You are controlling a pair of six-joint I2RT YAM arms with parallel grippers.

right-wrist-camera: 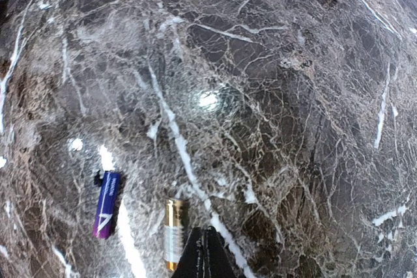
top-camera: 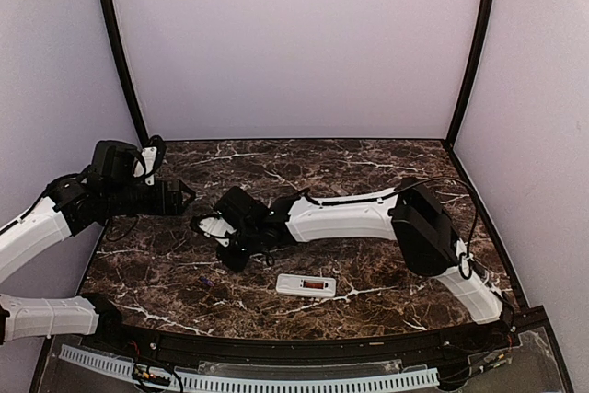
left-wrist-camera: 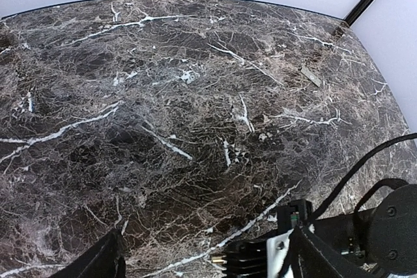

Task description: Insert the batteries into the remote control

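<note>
In the right wrist view the gold AA battery [right-wrist-camera: 174, 234] lies on the table, just left of my right gripper. That gripper's black fingers are pressed together with nothing between them. Farther left lies a purple-blue battery [right-wrist-camera: 107, 204], tilted a little. From the top, my right gripper [top-camera: 227, 260] hangs low over the middle-left of the table, and the gold battery is hidden there. The white remote [top-camera: 306, 285] has its battery slot facing up, with reddish-brown showing inside. My left gripper stands open and empty, its fingers at the bottom corners of its wrist view.
My right arm [top-camera: 340, 218] spans the table from the right, behind the remote. Over the left edge hangs the left arm [top-camera: 110, 186]. Bare marble table [top-camera: 396, 158] stretches across the back.
</note>
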